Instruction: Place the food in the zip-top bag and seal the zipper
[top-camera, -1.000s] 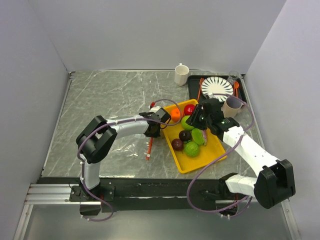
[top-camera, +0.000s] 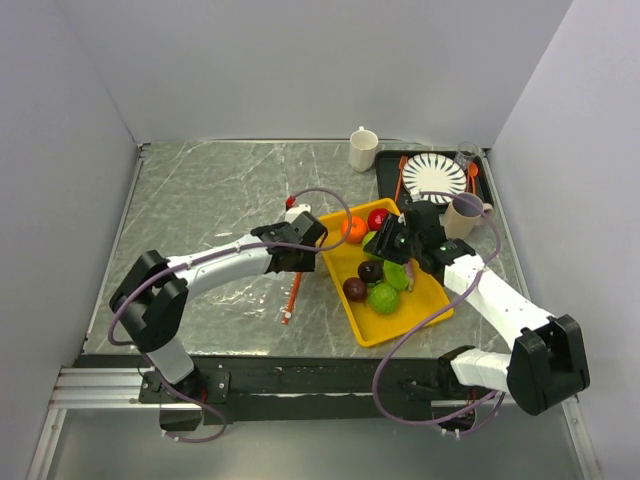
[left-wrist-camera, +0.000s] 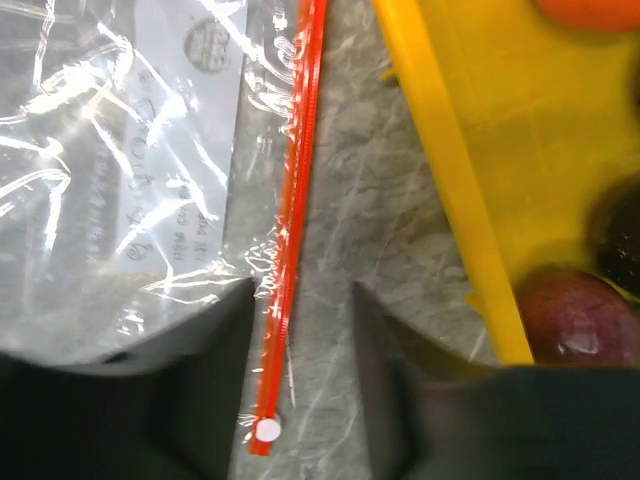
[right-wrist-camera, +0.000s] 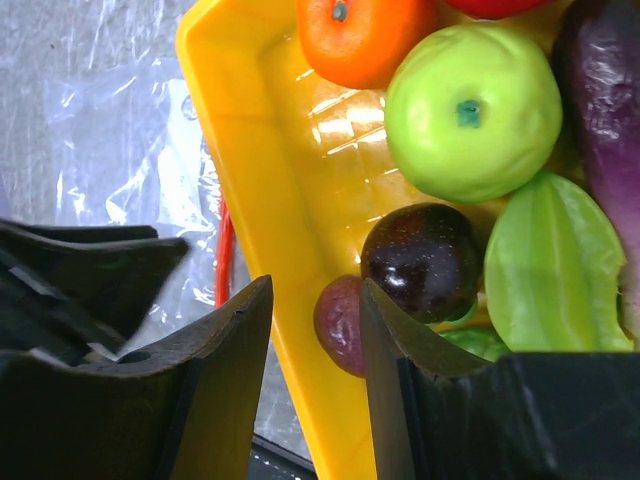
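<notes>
A clear zip bag (left-wrist-camera: 120, 180) with a red zipper strip (left-wrist-camera: 285, 250) lies flat on the marble table, left of the yellow bin (top-camera: 430, 310). My left gripper hangs over the zipper, part open, nothing seen between its blurred fingers. The bin holds toy food: an orange (right-wrist-camera: 360, 40), a green apple (right-wrist-camera: 470, 110), a star fruit (right-wrist-camera: 550, 270), an eggplant (right-wrist-camera: 600, 120), a dark fruit (right-wrist-camera: 420, 260) and others. My right gripper stands open over the bin, empty.
A black tray (top-camera: 390, 170) with striped plate, utensils and glass stands at the back right, a white mug (top-camera: 363, 152) beside it, another mug (top-camera: 460, 218) right of the bin. The table's left part is clear.
My left gripper has drawn leftward, away from the bin, and the zipper end shifted slightly left. The right arm looks unmoved.
</notes>
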